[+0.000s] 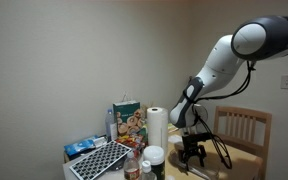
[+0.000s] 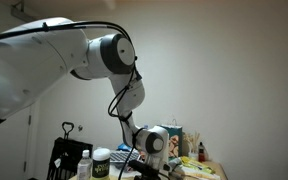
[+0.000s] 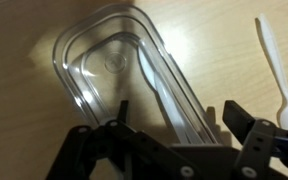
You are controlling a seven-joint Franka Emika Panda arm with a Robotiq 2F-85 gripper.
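Observation:
A clear plastic tray (image 3: 70, 62) with rounded corners lies slantwise on the wooden table in the wrist view. Inside it, or seen through it, is a slim white utensil (image 3: 162, 88); its lower end is hidden near my gripper. A white plastic spoon (image 3: 275, 62) rests on the table to the right of the tray. My gripper is open over the tray's near end, its fingers spread to either side with no object visibly held. Exterior view 1 shows the gripper (image 1: 191, 160) low over the table; contact with the tray cannot be judged.
Left of the arm in exterior view 1 stand a paper towel roll (image 1: 157, 128), a dark tub with a white lid (image 1: 155, 158), bottles (image 1: 132, 166) and a patterned bag (image 1: 130, 120). A black-and-white grid rack (image 1: 100, 160) lies farther left. A wooden chair (image 1: 243, 124) is behind the table.

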